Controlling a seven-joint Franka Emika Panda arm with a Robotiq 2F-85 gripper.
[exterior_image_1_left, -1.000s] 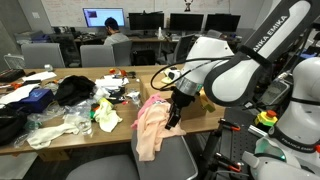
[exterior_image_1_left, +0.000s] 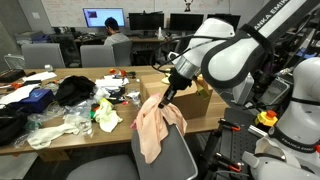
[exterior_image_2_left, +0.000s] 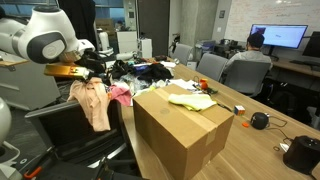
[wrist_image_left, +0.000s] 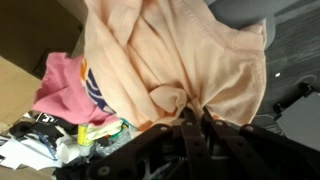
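A peach cloth (exterior_image_1_left: 154, 128) hangs from my gripper (exterior_image_1_left: 169, 97), draped down in front of the grey chair back (exterior_image_1_left: 172, 142). In exterior view 2 the cloth (exterior_image_2_left: 93, 105) drops from the gripper (exterior_image_2_left: 106, 76) over the chair. The wrist view has the cloth (wrist_image_left: 190, 55) bunched up at the gripper, whose fingers are shut on a gathered fold. The fingertips are partly hidden by fabric. A pink cloth (wrist_image_left: 62, 85) lies beside it on the table.
A cardboard box (exterior_image_2_left: 185, 127) with a yellow-green cloth (exterior_image_2_left: 192, 101) on top stands close by on the table. White cloths (exterior_image_1_left: 55, 130), dark cloths (exterior_image_1_left: 75, 90) and small clutter cover the table's other side. A chair (exterior_image_2_left: 70, 130) stands below the arm.
My gripper has risen with the peach cloth in it, and the cloth now hangs higher and more stretched out.
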